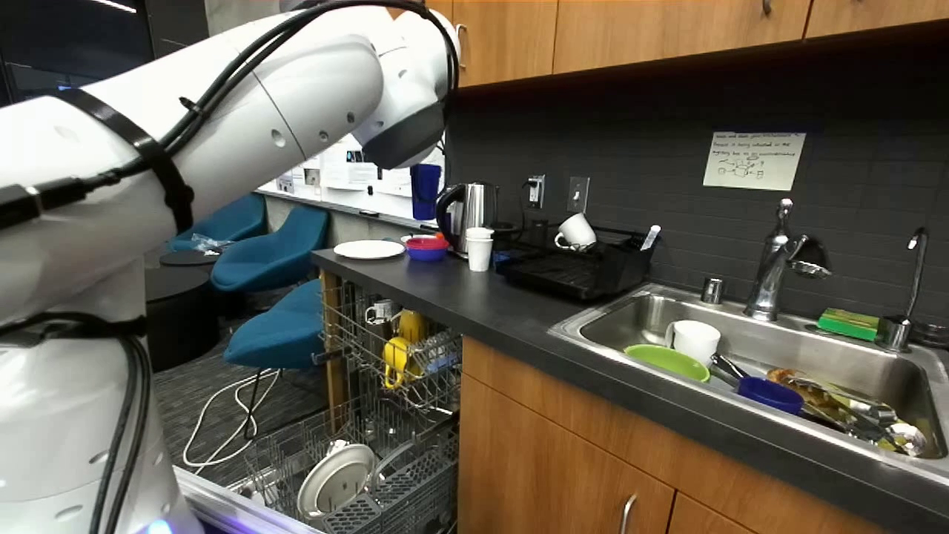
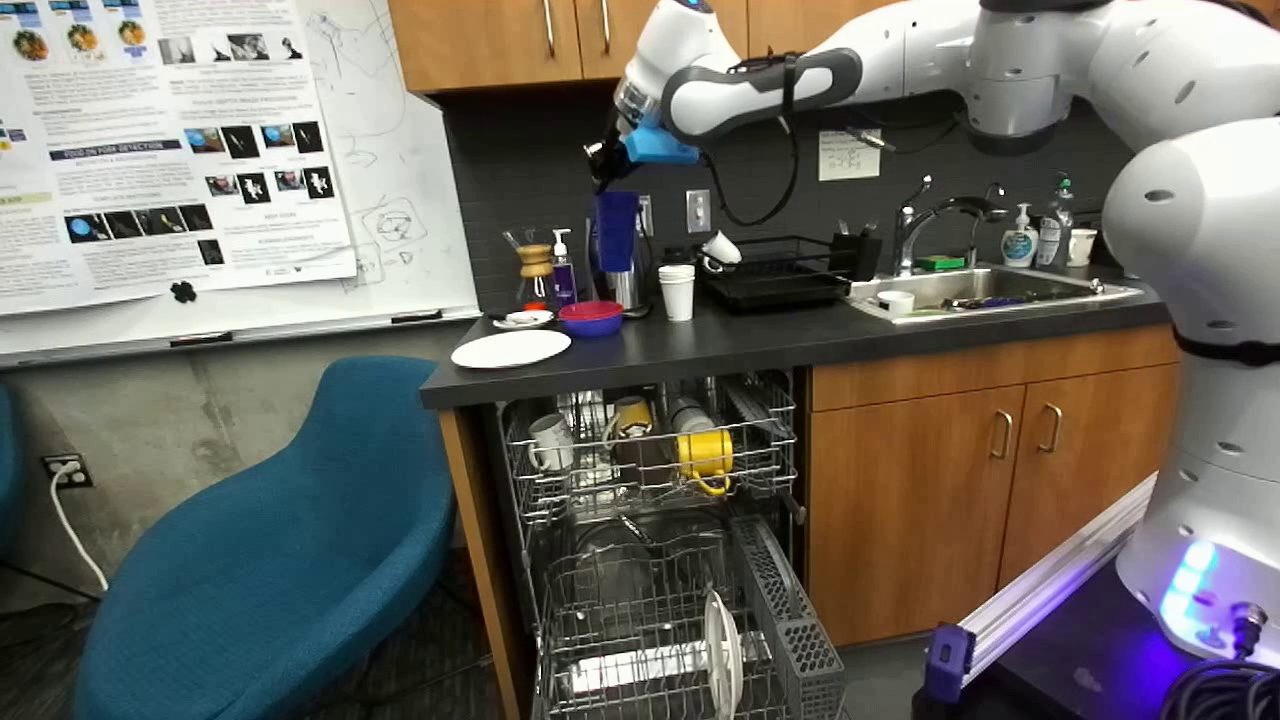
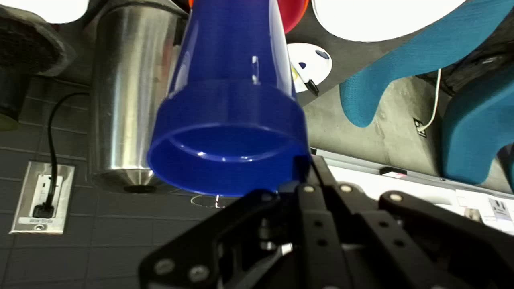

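A tall blue cup (image 2: 617, 230) hangs upright in the air over the back left of the counter, close to the steel kettle (image 1: 478, 206). My gripper is shut on its rim from above; in the wrist view the cup's open mouth faces the camera, and the thin wall runs in between the fingertips. In exterior view 2 the gripper (image 2: 609, 170) shows small and dark just above the cup. In exterior view 1 the arm's wrist hides the gripper, while the blue cup (image 1: 425, 190) shows below it.
A white plate (image 2: 511, 349), red and blue bowls (image 2: 590, 316) and white paper cups (image 2: 678, 292) stand on the counter. The dishwasher (image 2: 649, 468) is open underneath with both racks loaded. A drying rack (image 1: 569, 267) and a sink (image 1: 614, 325) with dishes are farther right.
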